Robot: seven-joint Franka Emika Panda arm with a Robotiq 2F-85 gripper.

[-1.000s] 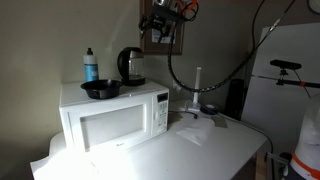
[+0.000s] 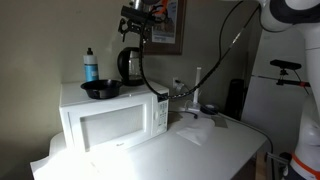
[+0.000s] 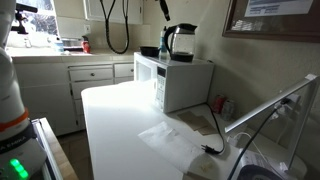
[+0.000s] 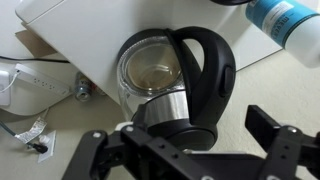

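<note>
A kettle with a black handle and lid [image 2: 131, 66] stands upright on the white microwave [image 2: 116, 127]. Above it, clear of contact, my gripper [image 2: 126, 24] hangs open. In the wrist view, the kettle [image 4: 165, 103] lies below and between the spread fingers, its handle [image 4: 211, 78] curving to the right. Nothing is held. A black pan [image 2: 101, 89] rests on the microwave in front of the kettle, and a blue bottle with a white label [image 2: 91, 68] stands behind the pan.
A framed picture [image 3: 285, 22] hangs on the wall near the kettle. Cables and a black plug [image 3: 211, 150] lie on the counter beside the microwave, near a white cloth or paper [image 3: 169, 143]. Much of the white counter [image 3: 110, 135] is bare.
My gripper has moved left, from right of the kettle to above it. The kettle, pan and bottle have not moved.
</note>
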